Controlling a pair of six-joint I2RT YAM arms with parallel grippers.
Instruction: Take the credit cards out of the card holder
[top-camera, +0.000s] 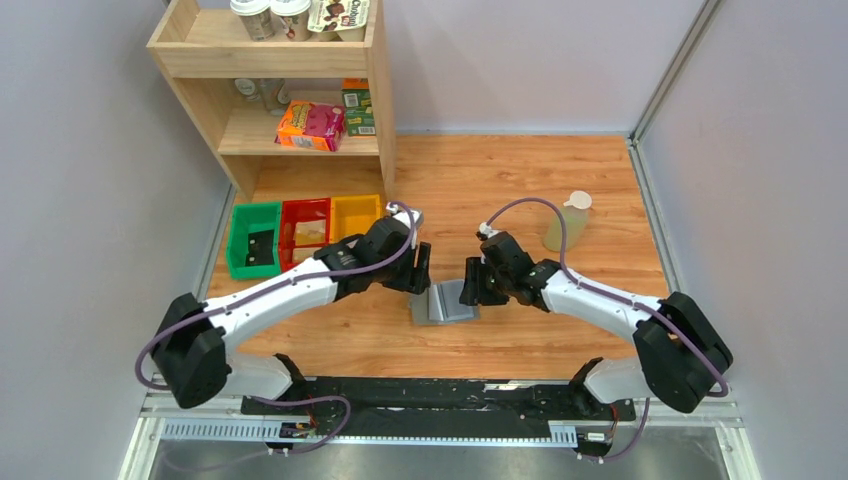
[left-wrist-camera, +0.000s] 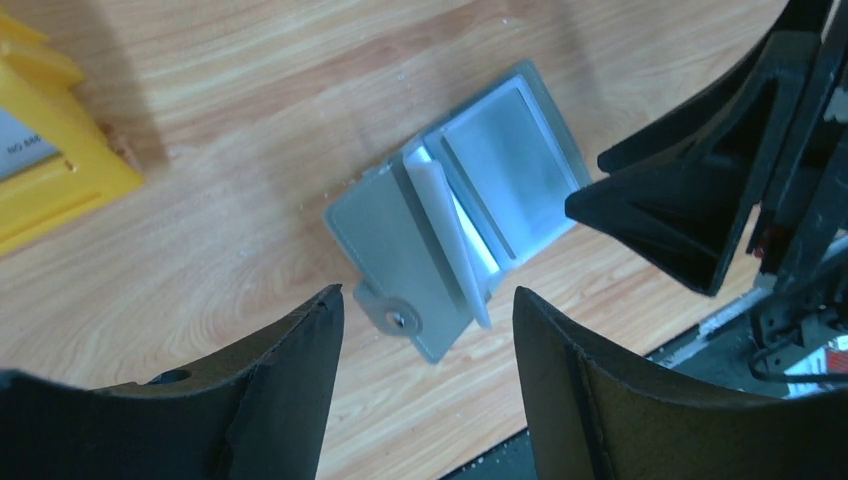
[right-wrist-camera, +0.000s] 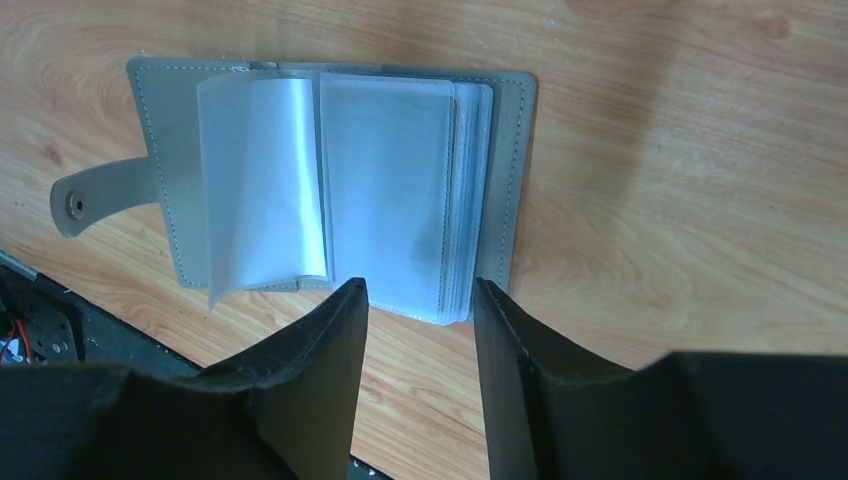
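The grey card holder (top-camera: 436, 305) lies spread open on the table, its clear sleeves (right-wrist-camera: 390, 190) fanned across the middle. One sleeve (left-wrist-camera: 447, 225) stands up from the pages in the left wrist view. A strap with a snap (right-wrist-camera: 95, 200) sticks out at one side. No card can be made out in the sleeves that show. My left gripper is open over the strap side, nothing between its fingers. Over the other side, my right gripper is part open; the sleeves' lower edge shows just beyond its fingertips, and nothing is held.
Green (top-camera: 240, 262), red (top-camera: 289, 240) and yellow (top-camera: 352, 205) bins stand at the left below a wooden shelf (top-camera: 265, 62). A bottle (top-camera: 566, 228) of pale liquid is at the back right. Bare table surrounds the holder; the two grippers are close together.
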